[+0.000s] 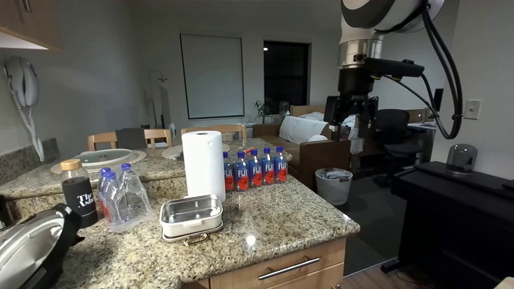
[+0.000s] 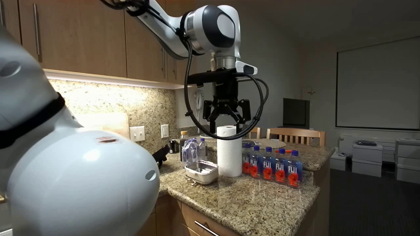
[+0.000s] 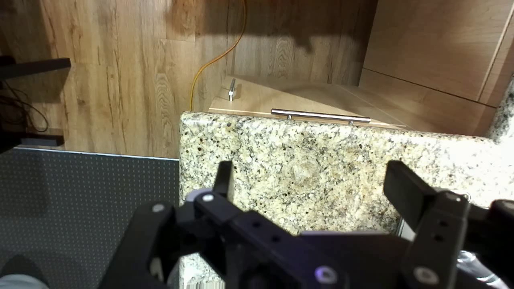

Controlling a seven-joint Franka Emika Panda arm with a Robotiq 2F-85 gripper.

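Observation:
My gripper is open, its two black fingers wide apart with only bare countertop seen below and between them. In the second exterior view the gripper hangs pointing down, well above the granite counter. A white-sided metal container rests on the counter on top of its lid, open side up. Behind it a paper towel roll stands upright. To the right of the roll several Fiji water bottles with blue caps form a row. None of these touches the gripper.
Plastic-wrapped bottles and a dark bottle with a wooden cap stand on the counter's left. A black and silver appliance is at the near left. The counter's right front is clear, ending at a drop to the floor.

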